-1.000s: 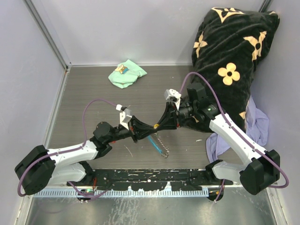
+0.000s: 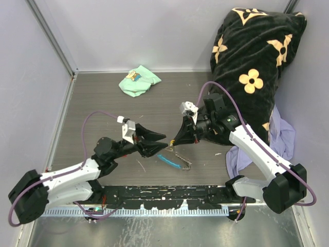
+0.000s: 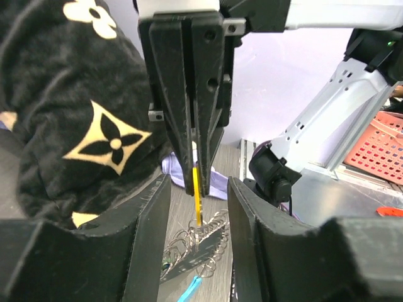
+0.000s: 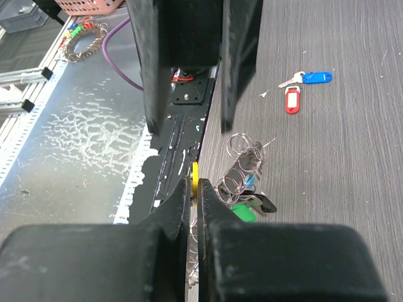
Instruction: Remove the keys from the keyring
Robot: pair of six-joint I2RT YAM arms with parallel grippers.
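Observation:
My right gripper (image 2: 181, 135) is shut on a yellow key tag, seen upright between its fingertips in the left wrist view (image 3: 196, 189). A bundle of silver rings (image 4: 242, 165) hangs below with dark key pieces, a green tag (image 4: 244, 212) and a blue tag (image 2: 168, 161). My left gripper (image 2: 157, 141) stands open just left of it, fingers apart and nothing between them. Loose on the floor in the right wrist view lie a blue tag (image 4: 317, 77) with a key and a red tag (image 4: 292, 100).
A mint cloth (image 2: 139, 81) lies at the back. A black patterned cushion (image 2: 252, 51) and a lilac cloth (image 2: 277, 139) fill the right side. The black rail edge (image 2: 154, 193) runs along the front; the dark floor at back left is clear.
My left gripper has opened and drawn back to the left from the yellow tag. The hanging rings have shifted slightly right and lower. The right arm is nearly unmoved.

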